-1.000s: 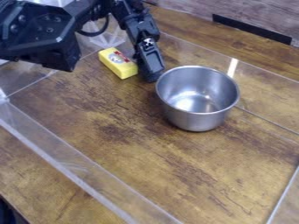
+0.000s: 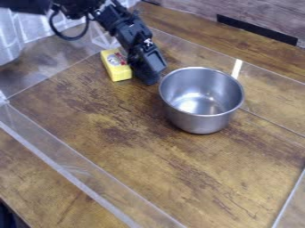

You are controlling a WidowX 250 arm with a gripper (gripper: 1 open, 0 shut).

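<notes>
A yellow block with a red-and-white label (image 2: 114, 66) lies on the wooden table at the upper left. My black gripper (image 2: 134, 62) reaches down from the top left and is low beside the block's right side, partly in front of it; its fingertips are too dark and small to make out clearly. A steel pot (image 2: 201, 96) stands just to the right of the gripper.
The wooden table (image 2: 143, 178) is clear in the front and middle. Transparent strips or edges run along the left and right sides. A back board with a dark slot (image 2: 256, 31) is at the top right.
The upper arm, which covered much of the top left, has drawn back and up out of view. The gripper end stays by the yellow block; the pot is unmoved.
</notes>
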